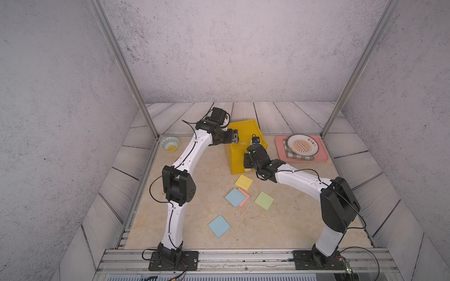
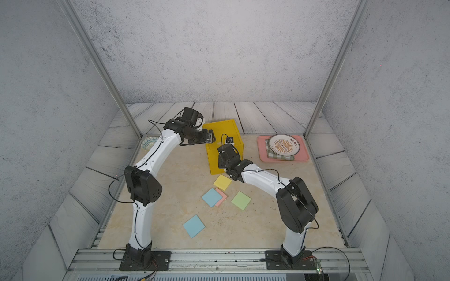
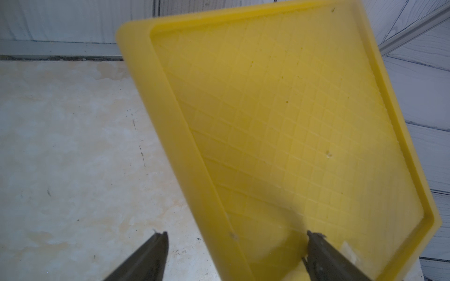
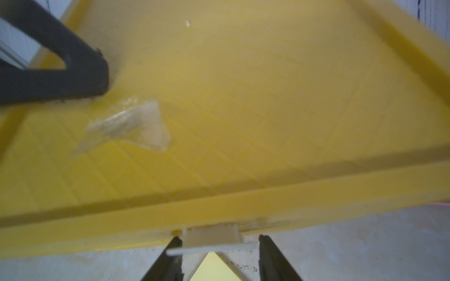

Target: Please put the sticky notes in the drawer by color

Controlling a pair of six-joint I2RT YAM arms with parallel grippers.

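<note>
A yellow drawer box (image 1: 239,164) stands at the back middle. My left gripper is open across its left top edge, one finger outside the wall and one over the top. My right gripper is at the front, its fingers apart on either side of a pale drawer handle (image 4: 211,236); contact cannot be told. In front lie a yellow sticky note (image 1: 243,182), a blue note (image 1: 234,197) overlapping a pink note (image 1: 245,196), a green note (image 1: 264,200) and a nearer blue note (image 1: 219,226). The box's inside is hidden.
At the right back is a pink tray (image 1: 320,153) with a plate (image 1: 302,145) and checkered cloth (image 1: 305,157). A patterned bowl (image 1: 169,143) stands at the left back. The front table is clear except for the notes.
</note>
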